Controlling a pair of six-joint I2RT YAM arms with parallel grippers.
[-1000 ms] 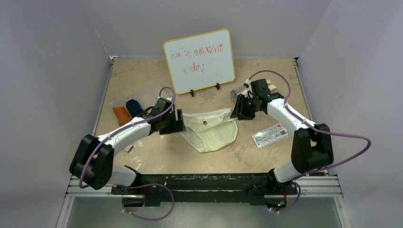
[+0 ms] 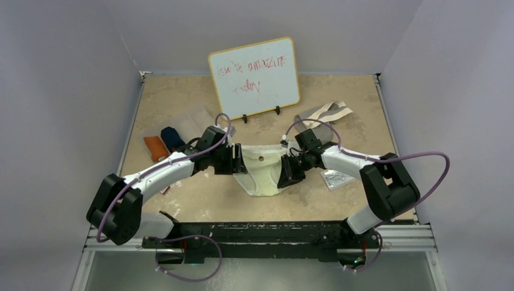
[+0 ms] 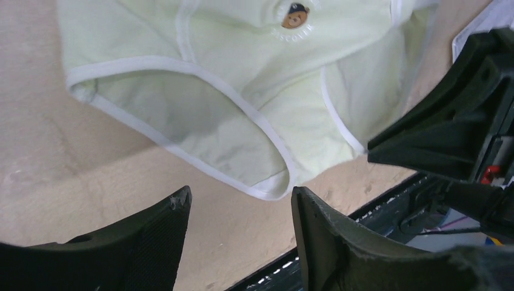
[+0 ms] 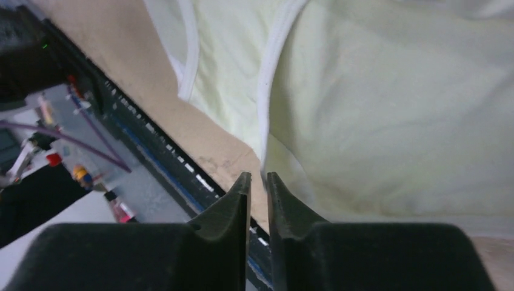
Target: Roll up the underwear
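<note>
The pale yellow underwear (image 2: 259,179) with white trim and a small bear print (image 3: 295,16) lies flat, loosely spread in the middle of the table. My left gripper hangs open over its left side, nothing between the fingers. My right gripper (image 2: 285,176) is low at the underwear's right side near the front edge; in the right wrist view its fingertips (image 4: 273,180) are close together at a white trim line, and whether cloth is between them I cannot tell.
A whiteboard (image 2: 253,79) stands at the back. Orange (image 2: 156,148) and navy (image 2: 172,139) folded cloths lie left, a grey-and-cream bundle (image 2: 327,111) at back right, a flat packet (image 2: 336,179) at right. The table's front edge is close below the underwear.
My right gripper has moved left and toward the front, down onto the underwear's right side, and its fingers have narrowed. My left gripper has shifted slightly right.
</note>
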